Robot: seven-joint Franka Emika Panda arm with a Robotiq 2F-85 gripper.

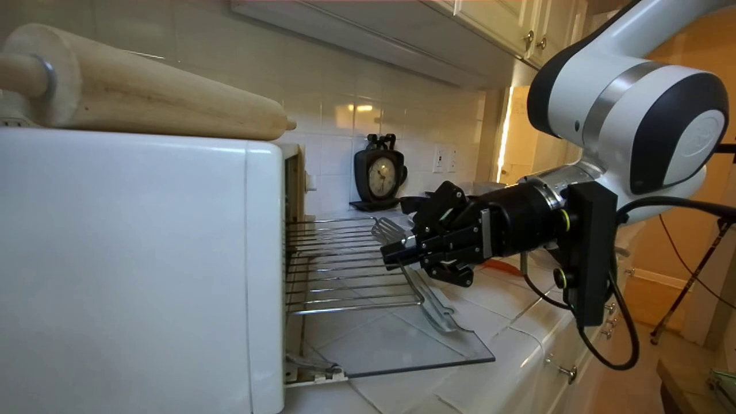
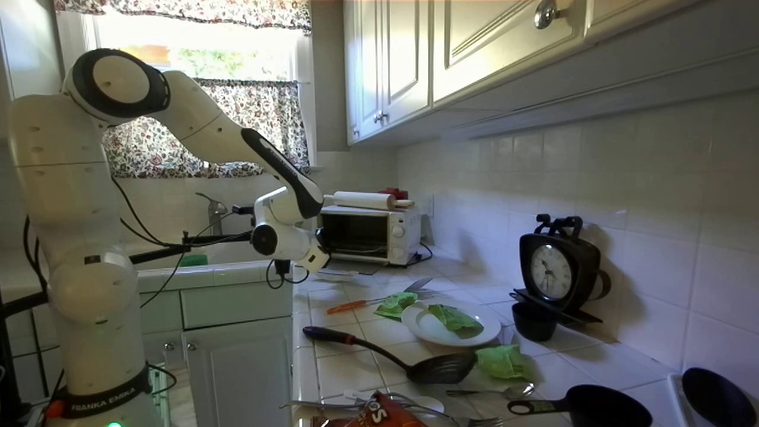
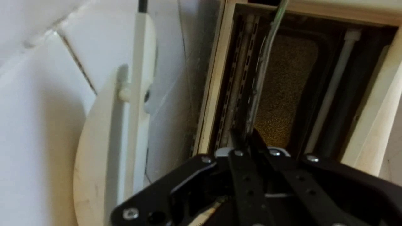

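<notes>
In the first exterior view my gripper (image 1: 396, 256) is shut on the front bar of a wire rack (image 1: 338, 276). The rack sticks out level from the white toaster oven (image 1: 138, 269). Its glass door (image 1: 407, 352) hangs folded down below the rack, with a pale handle (image 1: 436, 308) along the outer edge. From the wrist, the rack (image 3: 262, 71) shows nearly edge-on, running from between my fingers toward the dark oven interior (image 3: 288, 86). The door handle (image 3: 135, 109) is at left there. My arm hides the fingers in the second exterior view.
A rolling pin (image 1: 172, 89) lies on top of the oven. A black clock (image 1: 379, 172) stands by the wall. In the second exterior view a plate (image 2: 423, 332), lettuce (image 2: 503, 362), a black spatula (image 2: 441, 367) and a black pan (image 2: 605, 409) crowd the counter.
</notes>
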